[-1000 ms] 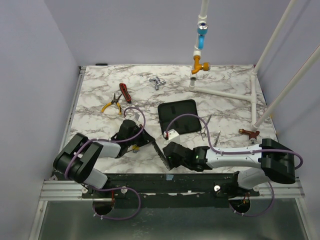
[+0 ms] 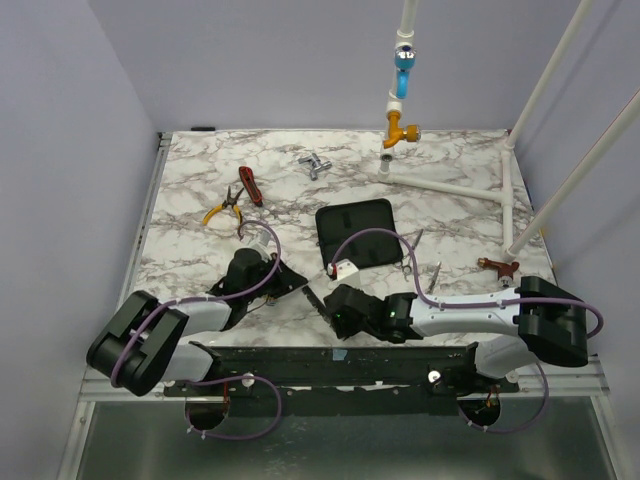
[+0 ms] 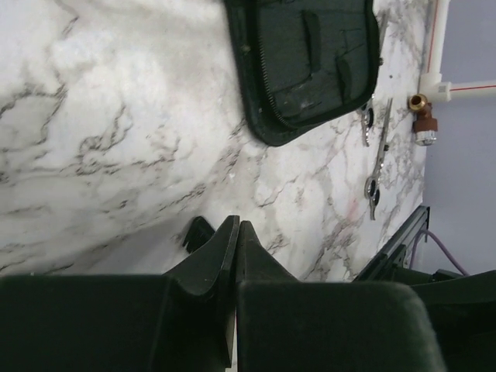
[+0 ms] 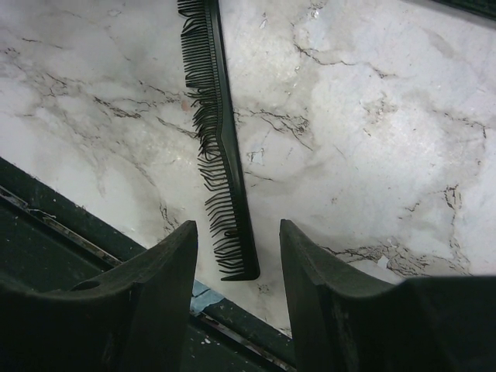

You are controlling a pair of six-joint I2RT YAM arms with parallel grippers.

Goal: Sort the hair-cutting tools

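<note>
A black comb (image 4: 229,147) lies flat on the marble table, its teeth toward the left of the right wrist view. My right gripper stands open above its lower end, the fingers apart to either side. My left gripper is shut with nothing between its fingers; the comb's far tip (image 3: 199,233) shows just beyond and left of the fingertips. Behind the comb lies the open black case (image 2: 357,233), with nothing to be seen in it. Two pairs of scissors, one pair (image 3: 377,174) fully in sight, rest to the case's right.
Pliers (image 2: 224,207) and a red cutter (image 2: 250,186) lie at the back left. Small metal fittings (image 2: 315,165) sit at the back middle. White pipes (image 2: 445,187) with an orange tap (image 2: 400,132) and a brass valve (image 2: 498,269) bound the right side.
The comb has tilted slightly under the nearly still right gripper.
</note>
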